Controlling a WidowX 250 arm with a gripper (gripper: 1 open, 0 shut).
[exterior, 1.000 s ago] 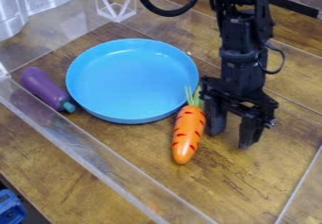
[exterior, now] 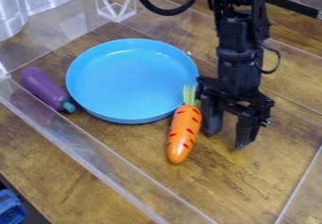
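My black gripper (exterior: 236, 120) is down at the tabletop on the right, its fingers spread to either side, open, with nothing visible between them. An orange toy carrot (exterior: 185, 134) with dark stripes and pale green leaves lies just left of it, against or very near the left finger. A blue plate (exterior: 132, 82) sits behind and left of the carrot. A purple toy eggplant (exterior: 47, 88) lies at the far left.
The wooden table (exterior: 151, 190) is clear at the front and to the right. A clear barrier runs along the left side, with a small blue object (exterior: 8, 209) at the lower left corner.
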